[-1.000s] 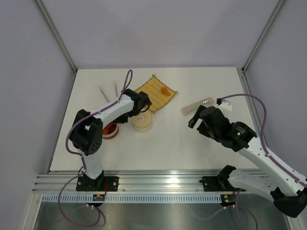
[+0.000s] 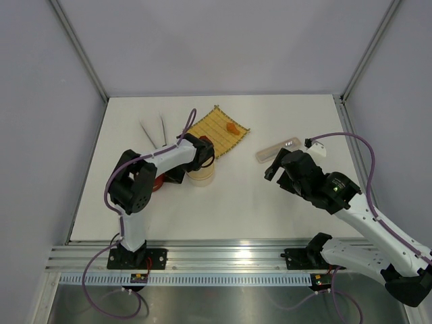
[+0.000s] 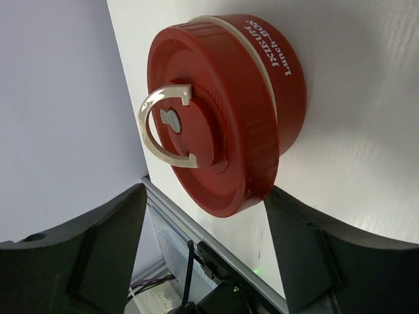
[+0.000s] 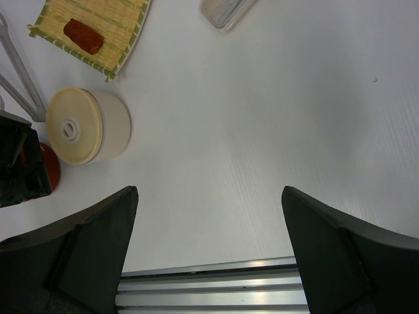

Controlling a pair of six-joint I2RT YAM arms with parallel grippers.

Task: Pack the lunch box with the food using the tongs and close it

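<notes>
The red lunch box stands on the table at the left, its red lid with a cream handle on top. My left gripper is part open just beside it, fingertips near the lid's lower rim; whether they touch is unclear. In the top view the left arm mostly hides the box. A cream round container is beside it. My right gripper hangs open over the bare right side of the table, nothing between its fingers.
A bamboo mat with an orange food piece lies at the back. Long grey utensils lie back left. A clear elongated case sits right of centre. The front middle is clear.
My left arm has moved down and slightly toward the front, its gripper now beside the red lunch box, hiding more of it. The right arm is unchanged.
</notes>
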